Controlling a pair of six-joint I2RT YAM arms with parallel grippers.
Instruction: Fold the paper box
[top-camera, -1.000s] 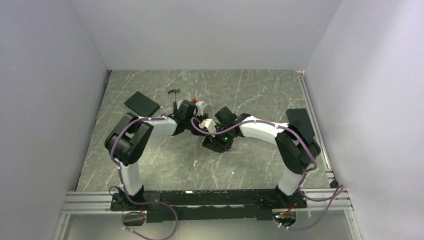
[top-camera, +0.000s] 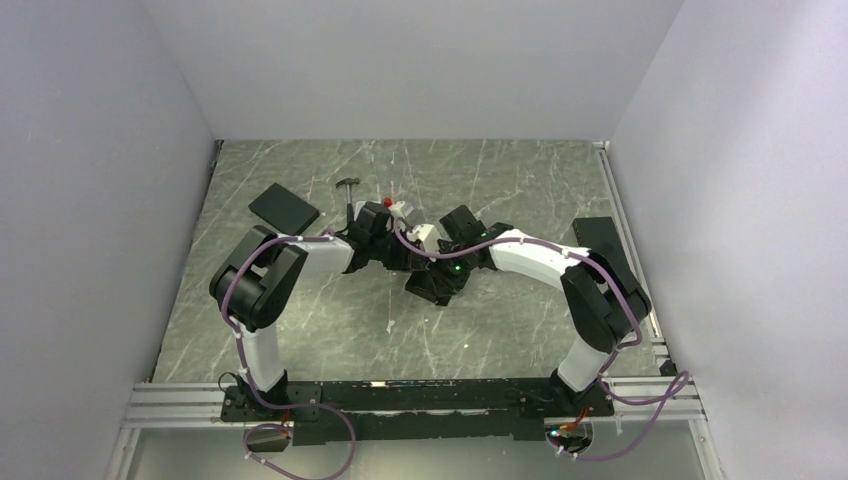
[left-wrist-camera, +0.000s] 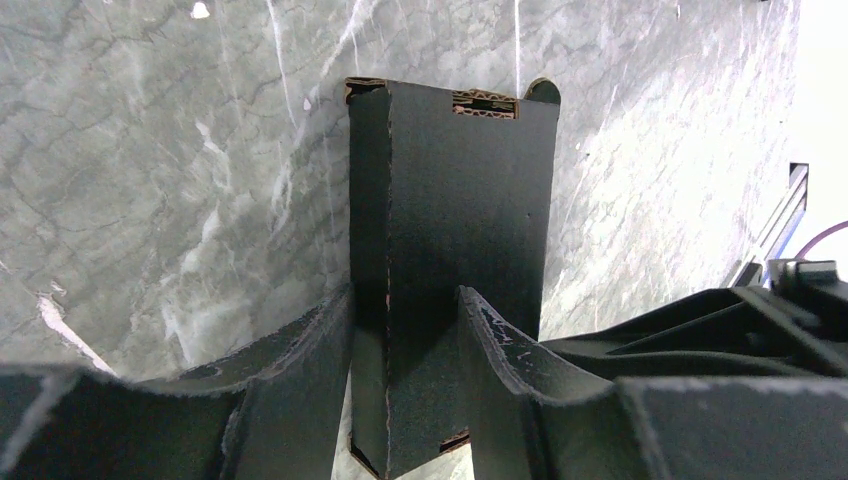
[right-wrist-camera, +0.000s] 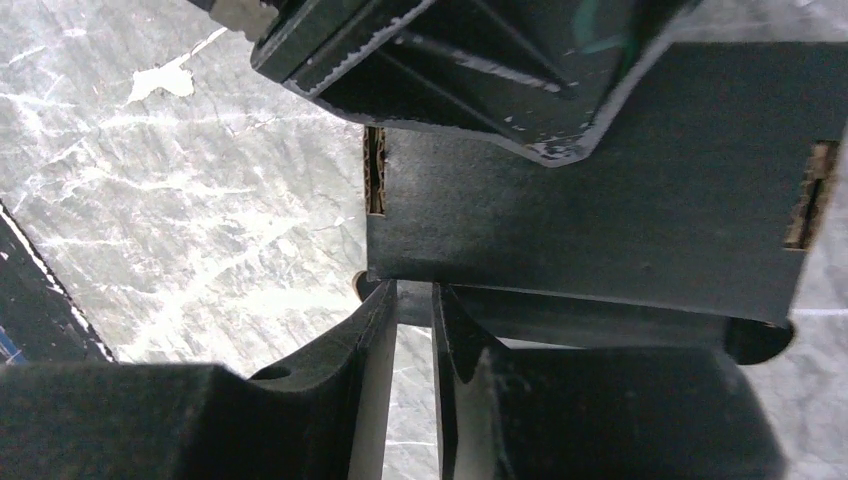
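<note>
In the left wrist view, a black cardboard box (left-wrist-camera: 470, 190) lies with its lid flap untucked on the grey marbled table, slots showing along its two short ends. My left gripper straddles it from one long side and is shut on its body. In the right wrist view, the same box (right-wrist-camera: 600, 210) shows a lower side panel (right-wrist-camera: 600, 318) and a rounded tab (right-wrist-camera: 762, 340) sticking out at its end. My right gripper is slightly open at the long edge near one corner; whether its fingers touch the cardboard cannot be told. From above, both hands largely cover the box (top-camera: 425, 287).
A flat black box (top-camera: 284, 208) lies at the back left, another (top-camera: 600, 235) at the right edge. A hammer (top-camera: 348, 184) and a small red object (top-camera: 388, 202) sit behind the left arm. Clear table lies in front and at the back right.
My right arm has shifted slightly to the right, its elbow further out. The left arm and the box look the same as before.
</note>
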